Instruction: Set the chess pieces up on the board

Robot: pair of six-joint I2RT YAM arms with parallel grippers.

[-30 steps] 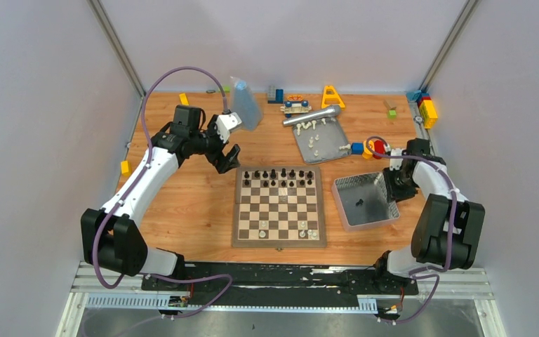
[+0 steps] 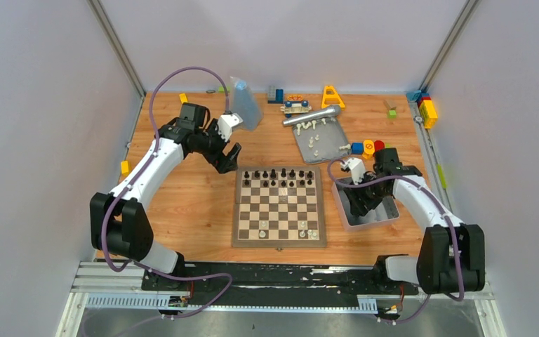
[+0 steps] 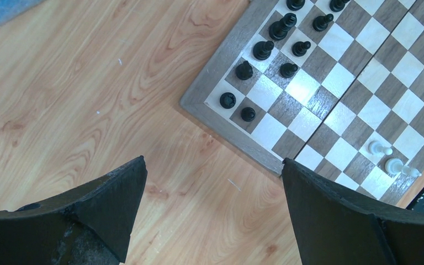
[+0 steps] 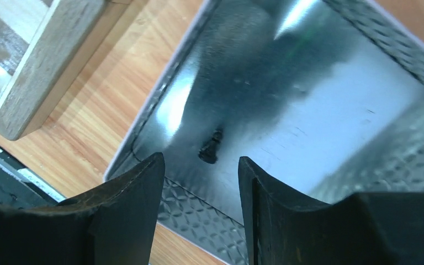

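The chessboard [image 2: 237,210] lies in the middle of the table. Black pieces [image 2: 283,173] fill most of two rows at its far side, and a few white pieces [image 2: 302,234] stand near the front edge. One dark piece [image 4: 211,148] lies on its side inside the grey bin [image 2: 345,223], right of the board. Over that bin hangs my right gripper, open, with the piece just beyond its fingertips and nothing gripped. My left gripper is open and empty beside the board's far left corner, above bare wood.
Behind the board, a grey tray [image 2: 331,133] holds several loose white pieces. A silver tube [image 2: 311,116], a toy car [image 2: 295,108] and coloured blocks [image 2: 358,148] surround it. A blue plastic bag [image 2: 245,105] stands back left. Left of the board the table is clear.
My right gripper has moved left from the bin's right side to over the bin. The left arm has barely moved; its gripper stays in place.
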